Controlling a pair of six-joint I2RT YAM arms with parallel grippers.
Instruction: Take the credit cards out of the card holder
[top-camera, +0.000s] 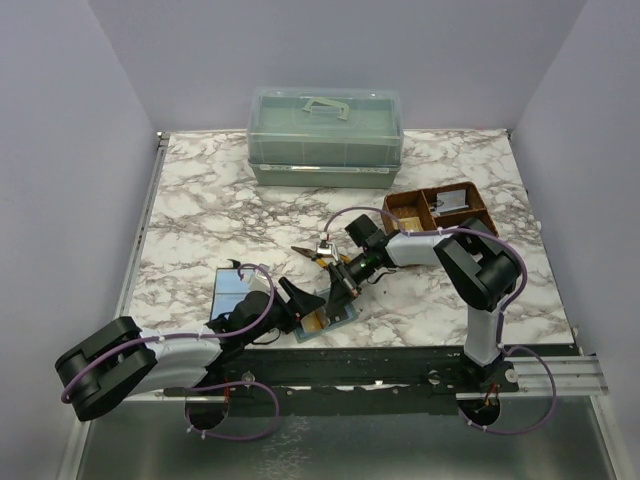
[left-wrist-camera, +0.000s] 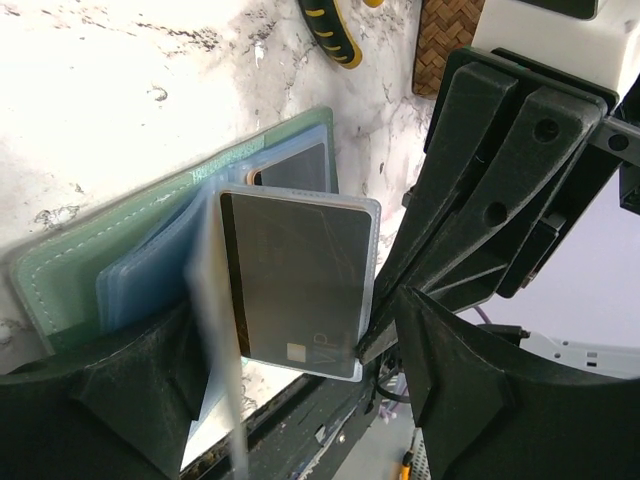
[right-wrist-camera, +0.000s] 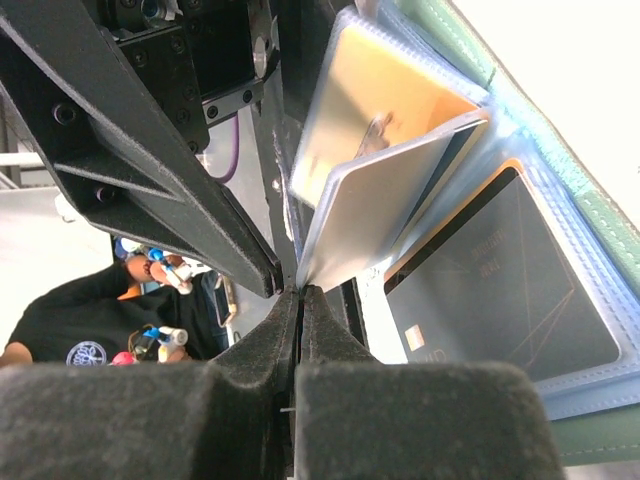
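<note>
The card holder (left-wrist-camera: 70, 280), green with blue sleeves, lies at the table's front edge in the top view, between both grippers. Dark cards (right-wrist-camera: 500, 280) show in its sleeves, and an orange card (right-wrist-camera: 380, 90) with a clear flap stands up in the right wrist view. My left gripper (top-camera: 300, 310) is open at the holder, one finger on each side in the left wrist view. My right gripper (top-camera: 340, 292) is shut, its fingertips against the edge of the sleeve, with nothing clearly between them.
A yellow-black pliers-like tool (top-camera: 310, 255) lies behind the holder. A divided wicker box (top-camera: 460, 215) is at right, a clear lidded case (top-camera: 325, 140) at back, a light blue board (top-camera: 228, 290) at left. The back left is clear.
</note>
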